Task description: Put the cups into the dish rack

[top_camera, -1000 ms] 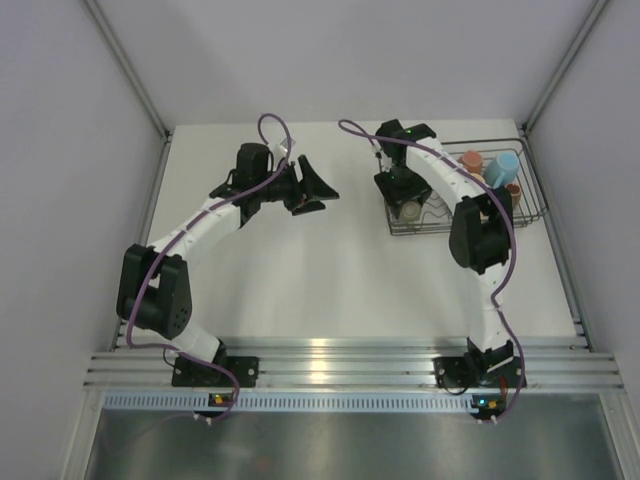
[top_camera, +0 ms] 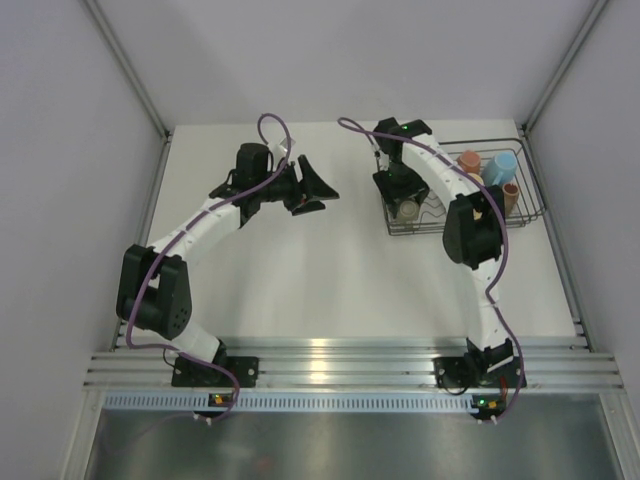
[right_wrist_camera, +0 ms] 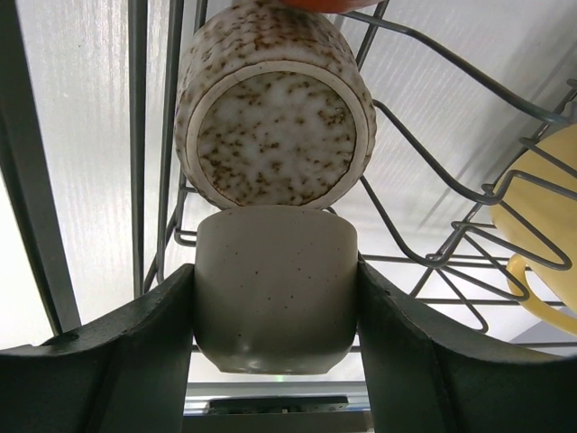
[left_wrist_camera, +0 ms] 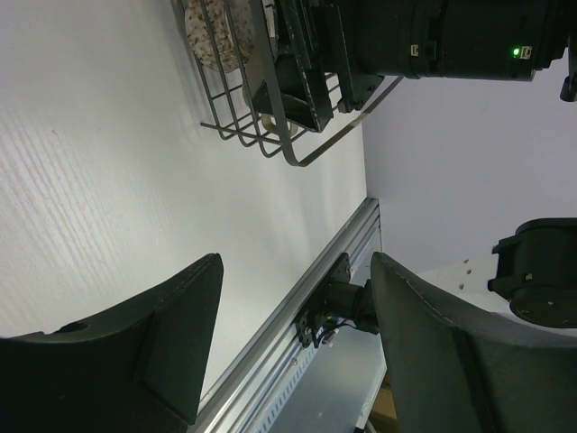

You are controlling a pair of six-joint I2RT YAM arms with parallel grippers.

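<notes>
Between the fingers of my right gripper is a plain greyish-beige cup [right_wrist_camera: 275, 271]; the fingers are shut on it. From above, this cup [top_camera: 408, 211] is at the front left corner of the wire dish rack [top_camera: 430, 229]. A speckled cup [right_wrist_camera: 275, 135] lies in the rack right against it, its round base facing the camera. Further right in the rack are orange [top_camera: 469, 161], blue [top_camera: 500, 168] and brown [top_camera: 511, 197] cups, and a yellow cup [right_wrist_camera: 541, 216] with a handle. My left gripper [top_camera: 318, 189] hangs open and empty over the table, left of the rack.
The white table [top_camera: 290, 270] is bare left of and in front of the rack. My right arm [top_camera: 475, 225] reaches across the rack and hides part of it. Rack wires [right_wrist_camera: 137, 144] run close beside the right gripper.
My right arm has shifted very slightly to the left, its gripper staying at the rack's front left corner with the cup. The left arm looks unmoved.
</notes>
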